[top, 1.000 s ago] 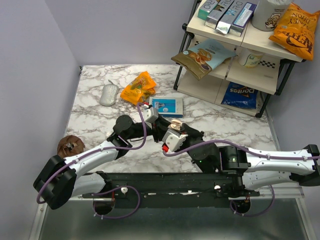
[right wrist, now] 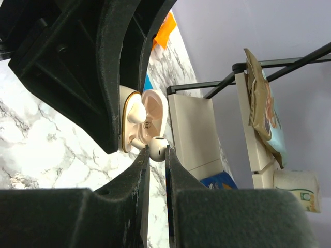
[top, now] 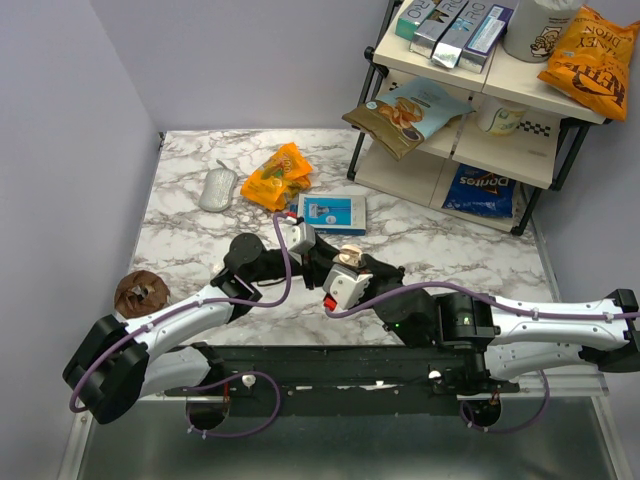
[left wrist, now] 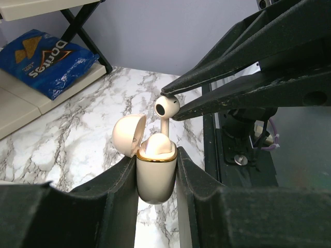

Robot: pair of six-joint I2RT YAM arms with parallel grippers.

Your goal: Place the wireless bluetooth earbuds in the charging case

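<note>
My left gripper is shut on the white charging case (left wrist: pixel 156 178), which has a gold rim and stands upright with its lid (left wrist: pixel 129 134) swung open. A rounded white bump, apparently one earbud (right wrist: pixel 137 112), sits in the case. Just above the opening is another white earbud (left wrist: pixel 167 106), its stem pointing down into the case and its head standing clear of the rim. Both fingertips of my right gripper lie close against that head, one on each side; whether they grip it cannot be made out. Seen from above, the arms hide most of the case (top: pixel 349 256).
A blue-and-white box (top: pixel 332 213), an orange bag (top: pixel 278 178) and a grey pouch (top: pixel 218 188) lie farther back on the marble table. The shelf (top: pixel 520 150) with snacks stands at the back right. Both grippers are very close together above the table's front part.
Both arms have shifted only slightly, the left wrist a little to the left. The case stays between the two grippers.
</note>
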